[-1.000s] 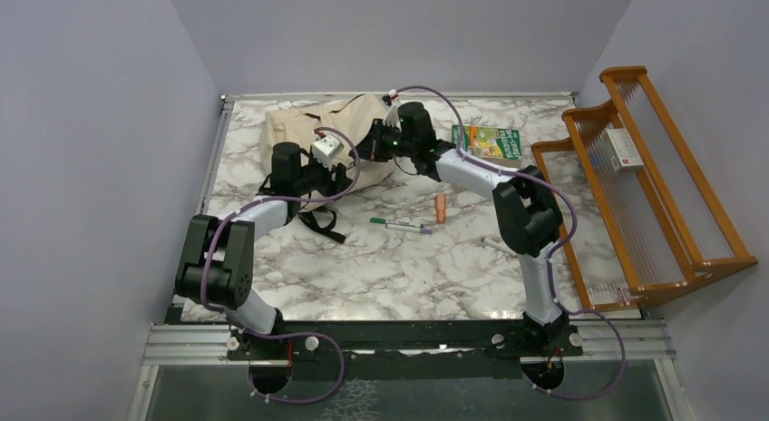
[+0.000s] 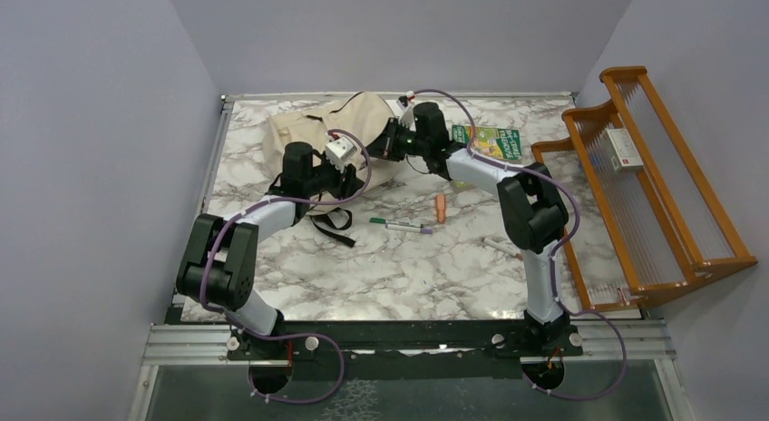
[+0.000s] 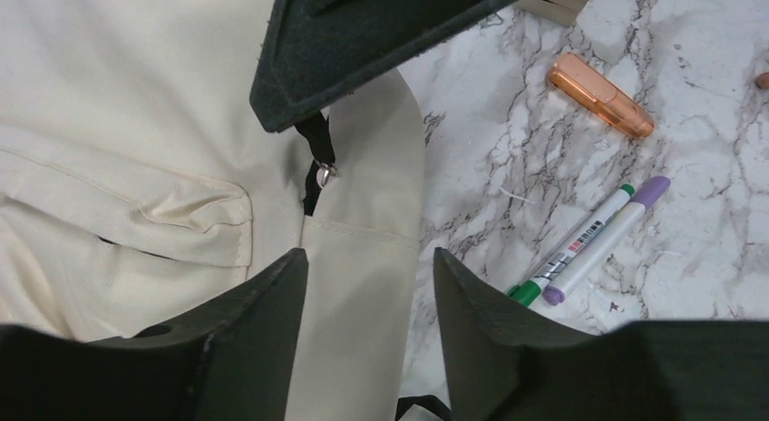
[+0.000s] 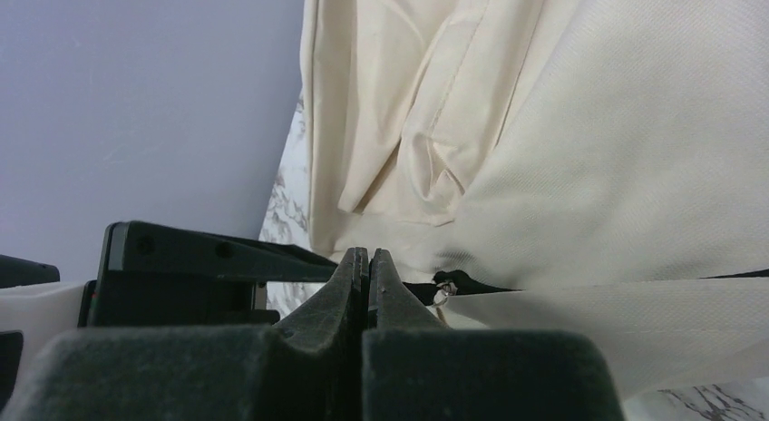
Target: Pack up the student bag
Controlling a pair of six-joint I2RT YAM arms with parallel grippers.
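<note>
The cream cloth bag (image 2: 299,131) lies at the table's back left, its side drawn toward the right. In the left wrist view, a metal zipper slider (image 3: 326,174) sits on the bag's seam, with a black pull tab (image 3: 315,135) running up to the right gripper's finger. My right gripper is shut, its fingertips together on that tab's end. Low over the bag's near side, my left gripper stands open with its fingers apart, bag cloth below and nothing gripped between them. A black strap (image 2: 334,226) trails from the bag's front.
Green and purple markers (image 2: 402,226) and an orange-brown marker (image 2: 440,208) lie mid-table. Green books (image 2: 494,141) rest behind the right arm. A white pen-like item (image 2: 501,247) lies near the right. A wooden rack (image 2: 626,185) holding a white box (image 2: 623,150) borders the right side.
Both grippers have shifted right, and the bag's right side and strap have moved that way too.
</note>
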